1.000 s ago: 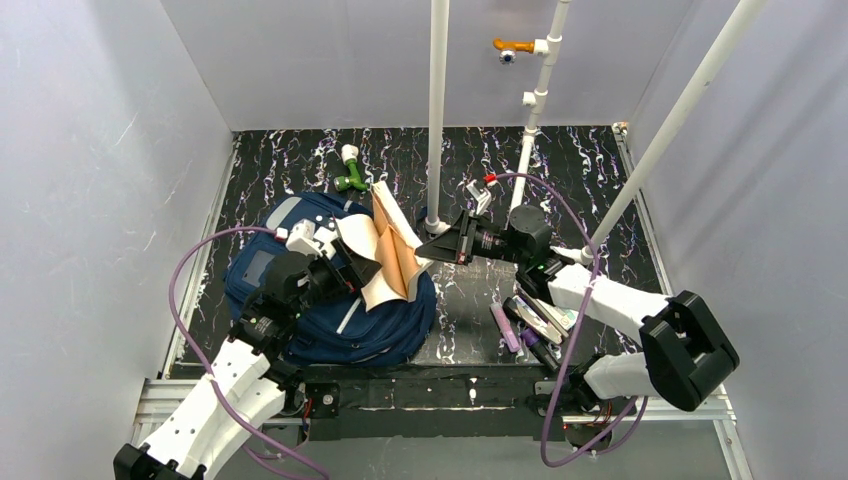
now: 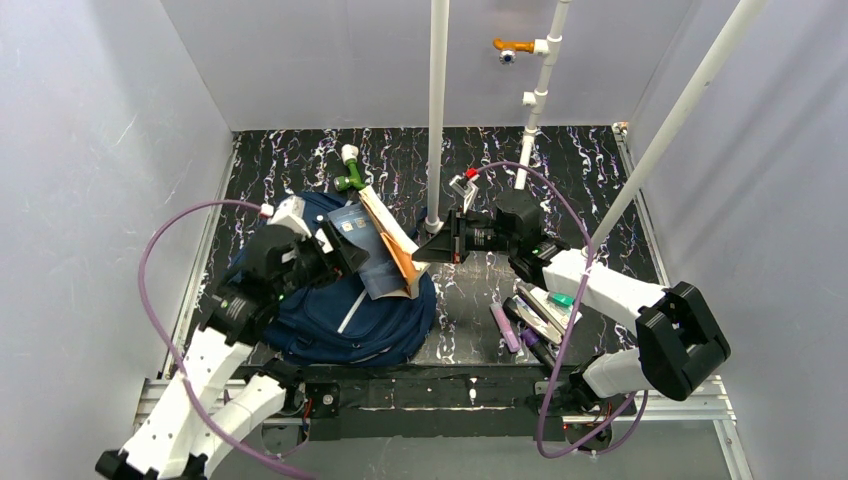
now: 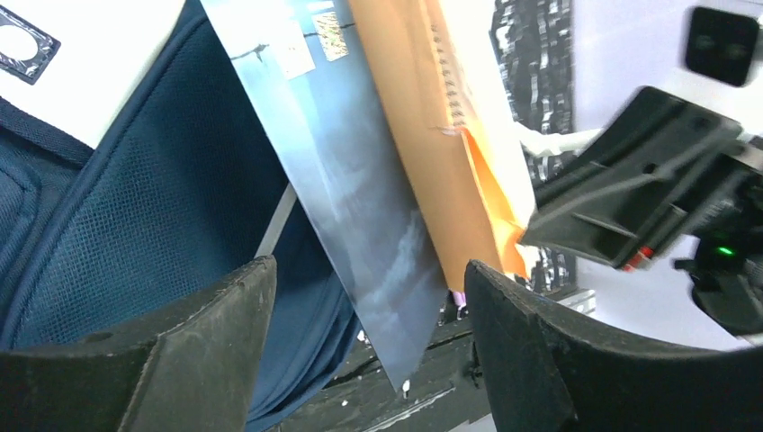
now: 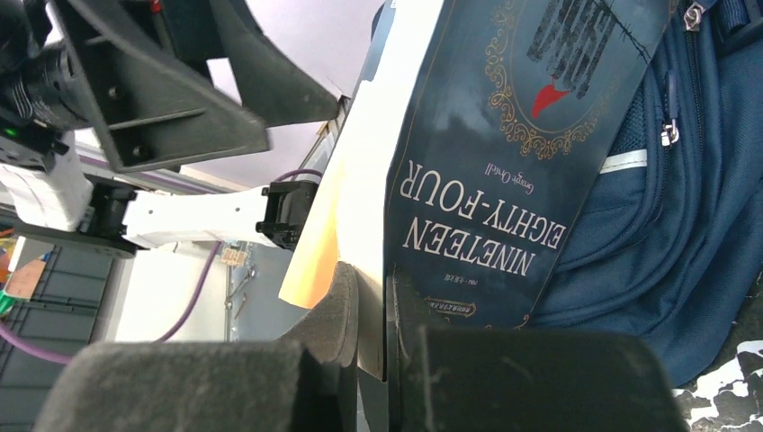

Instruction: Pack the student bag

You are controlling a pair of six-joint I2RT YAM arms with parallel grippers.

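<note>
A dark-blue paperback (image 2: 374, 250) lettered "Nineteen Eighty-Four" stands partly splayed above the navy backpack (image 2: 350, 325). In the right wrist view its front cover (image 4: 508, 180) faces me, and the cream pages run down between the fingers of my right gripper, which is shut on the book's edge. From the left wrist view, a blue cover with stickers (image 3: 333, 171) hangs away from the tan pages and an orange flap (image 3: 490, 198). My left gripper stands open on that side, its fingers wide apart and nothing seen clasped between them.
A purple tube (image 2: 505, 328), dark cylinders and a pale case (image 2: 540, 318) lie at the front right. Behind the backpack is a green fitting (image 2: 350, 180). A white vertical pipe (image 2: 435, 110) rises close to my right gripper.
The left gripper has backed away leftward, and its side of the book now shows blue cover where splayed pages showed. My right arm shifted slightly left, still on the book.
</note>
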